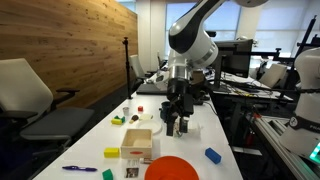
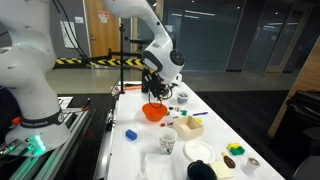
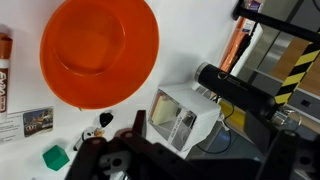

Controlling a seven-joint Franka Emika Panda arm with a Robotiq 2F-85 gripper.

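Note:
My gripper stands open in the wrist view, its dark fingers spread apart with nothing held between them. Beyond them shows a white boxy object (image 3: 195, 107) that I cannot identify. The round red-orange bowl (image 3: 100, 50) fills the upper left there, clear of the fingers. In exterior view 2 the same bowl (image 2: 155, 112) lies on the white table, with the gripper (image 2: 155, 97) raised behind it. Exterior view 1 has the gripper (image 1: 179, 120) hanging beyond the bowl (image 1: 172, 170), partly covering a pale mug.
A tan box (image 1: 139, 143) sits left of the gripper, and a blue block (image 1: 213, 155) lies to the right. The patterned mug (image 2: 166, 148), a black bowl (image 2: 200, 153) and a white container (image 2: 159, 168) occupy the table's other end. Small coloured objects are scattered around.

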